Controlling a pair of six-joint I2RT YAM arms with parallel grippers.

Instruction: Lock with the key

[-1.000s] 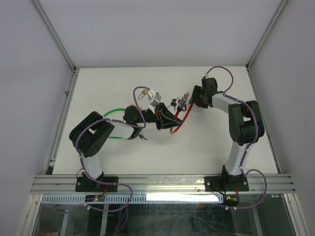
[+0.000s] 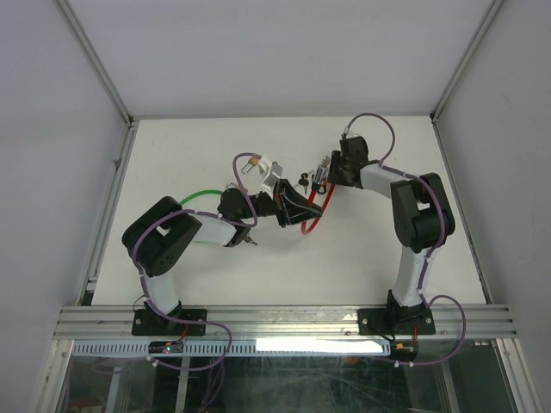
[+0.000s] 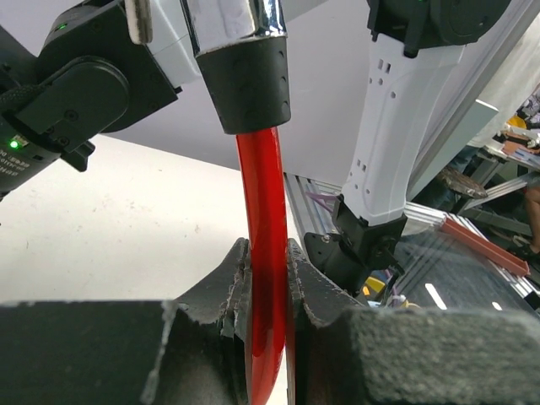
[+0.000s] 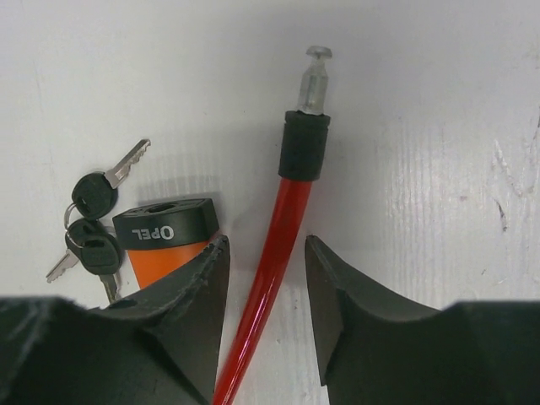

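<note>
A red cable lock (image 3: 263,194) rises from between the fingers of my left gripper, which is shut on the red cable just below the black collar of the chrome lock head (image 3: 238,25). In the right wrist view, the cable's other end, a black sleeve (image 4: 304,145) with a metal pin (image 4: 313,89), lies on the table pointing away. My right gripper stands part open around the red cable, with gaps showing on both sides. Keys (image 4: 94,196) on a ring lie to the left, beside an orange object with a black top (image 4: 164,221).
A green cable (image 2: 200,194) curves over the table behind the left arm. A brass padlock (image 2: 252,162) lies near the left gripper. The front of the white table (image 2: 275,275) is clear.
My right gripper has shifted left towards the red cable. The left gripper keeps its hold, almost unmoved.
</note>
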